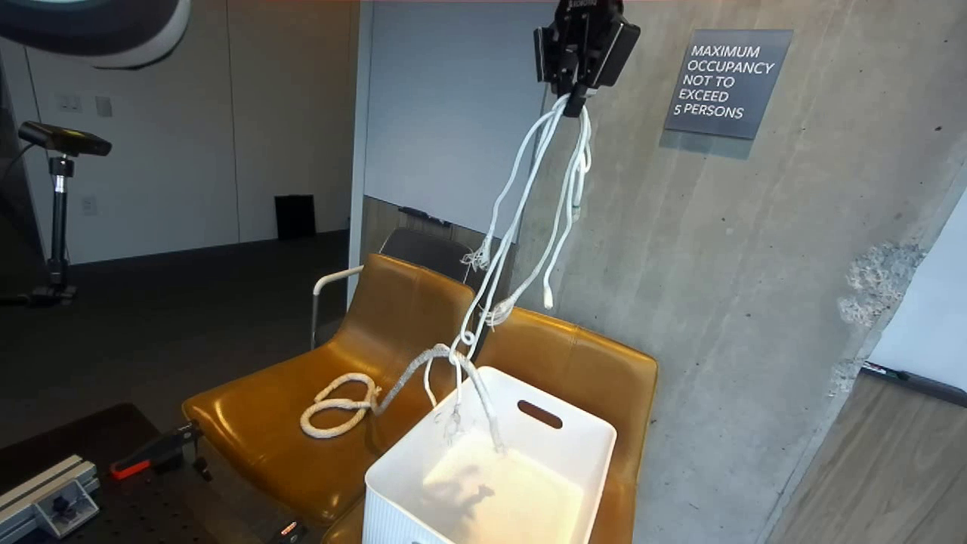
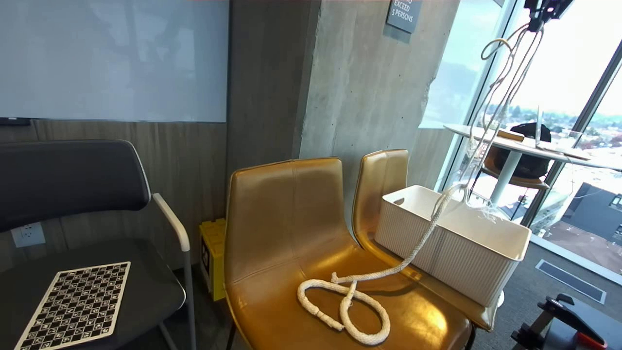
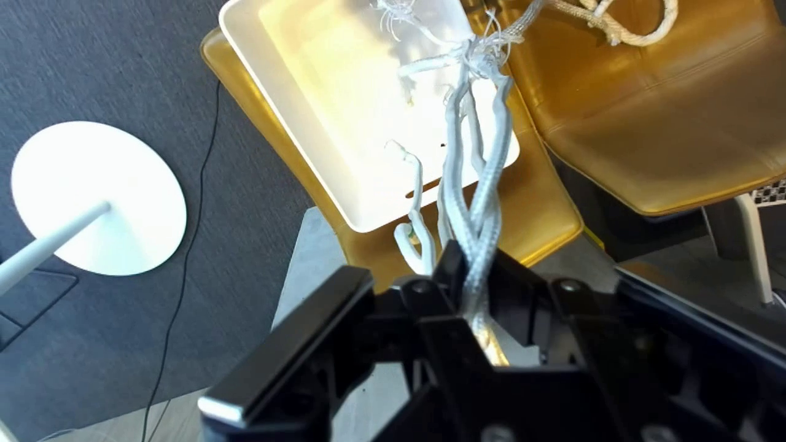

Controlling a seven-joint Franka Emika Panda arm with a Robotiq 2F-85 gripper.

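My gripper (image 1: pixel 573 101) is shut on a bundle of white ropes (image 1: pixel 523 210), high above a white bin (image 1: pixel 569 425). Several strands with frayed ends dangle from the fingers, and in the wrist view the ropes (image 3: pixel 481 199) run down from between the fingers toward the bin. A thicker, greyish rope (image 2: pixel 423 239) is caught up with the lower end of the bundle. One end of it hangs over the bin's inside, while the rest drapes across the near wall to a loop on the tan chair seat (image 2: pixel 291 318). The visible bin floor is bare.
The bin stands on a second tan chair (image 1: pixel 625 363) against the concrete column (image 1: pixel 725 299). A round white table base (image 3: pixel 99 199) stands on the floor nearby. A clamp with a red part (image 1: pixel 154 458) lies at the lower left.
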